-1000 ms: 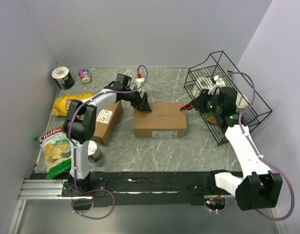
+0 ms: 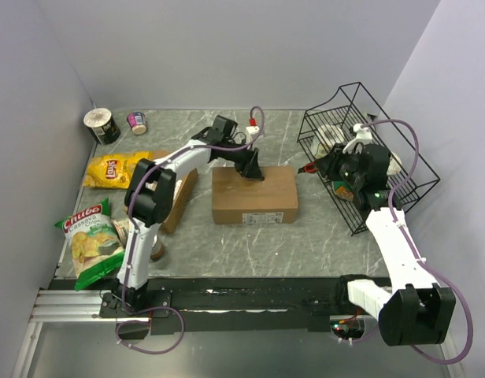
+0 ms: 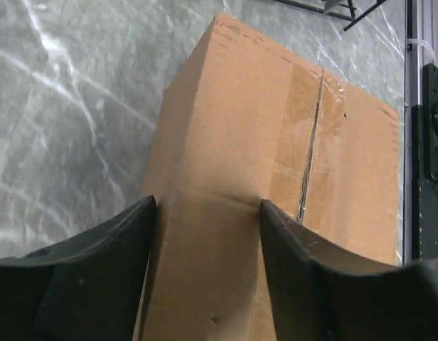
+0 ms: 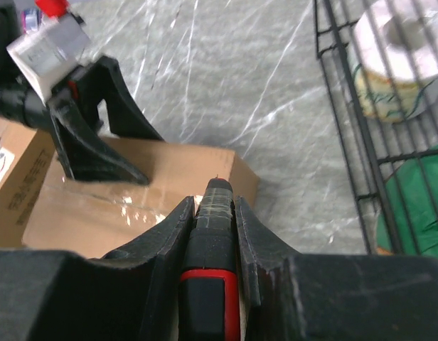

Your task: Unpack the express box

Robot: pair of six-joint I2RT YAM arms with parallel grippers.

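Observation:
The closed cardboard box point(image 2: 254, 201) lies mid-counter, its taped seam on top. My left gripper point(image 2: 250, 173) is over its back edge; in the left wrist view its two fingers straddle an edge of the box, part open, and I cannot tell whether they press on it. My right gripper point(image 2: 309, 165) is right of and above the box, shut on a box cutter point(image 4: 212, 284) with a red band.
A second box point(image 2: 173, 213) lies to the left, with chip bags point(image 2: 93, 244), a yellow bag point(image 2: 109, 169) and cans point(image 2: 101, 126) beyond. A wire rack point(image 2: 408, 193) with several items stands right. Counter space is free in front and behind.
My left gripper has moved right along the box's back edge. The box has shifted slightly left and forward. The right gripper with the cutter moved a little right.

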